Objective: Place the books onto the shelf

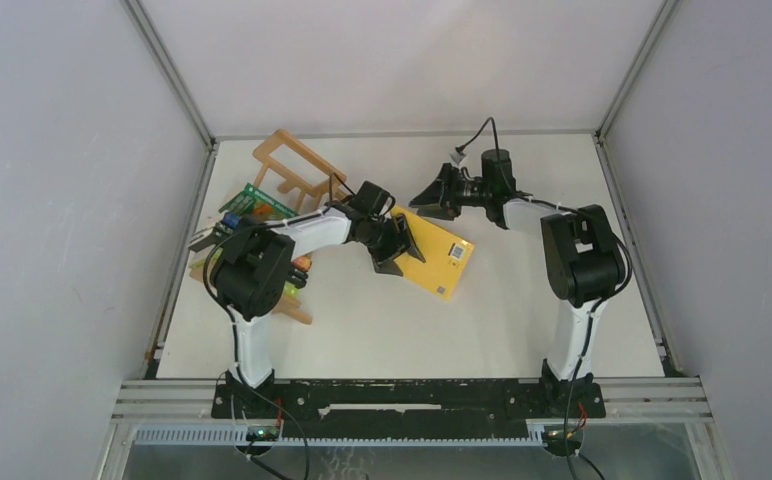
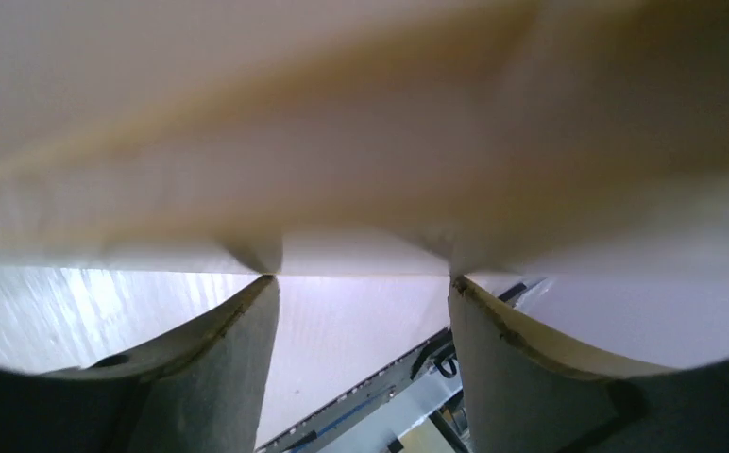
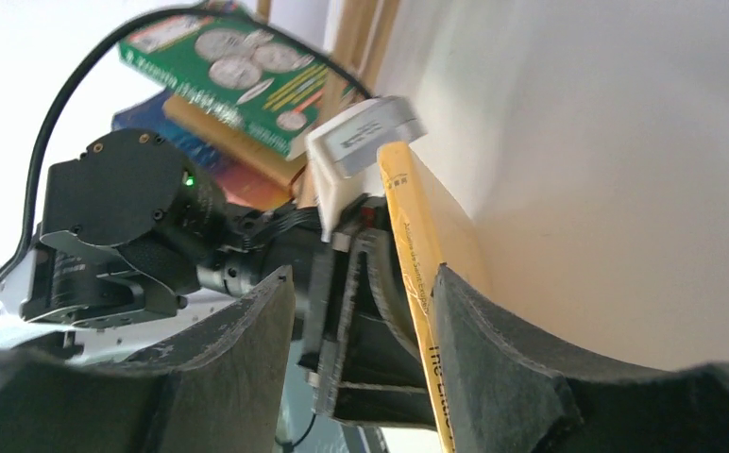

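Observation:
A yellow book (image 1: 440,262) is tilted up, its spine edge raised off the white table, its upper left part under my left gripper (image 1: 403,258) in the top view. In the left wrist view, the fingertips of the left gripper stand apart at a blurred, close surface that seems to be the book. Whether they touch it is unclear. My right gripper (image 1: 431,206) hovers by the book's upper corner. Seen from the right wrist, the right gripper has its fingers apart, the book's lettered edge (image 3: 415,255) running down close to the right-hand finger.
Left of the arms, a wooden rack (image 1: 302,165) leans among a green book (image 1: 252,203) and several other items. Open table (image 1: 522,310) lies to the front and right. The two grippers are close together.

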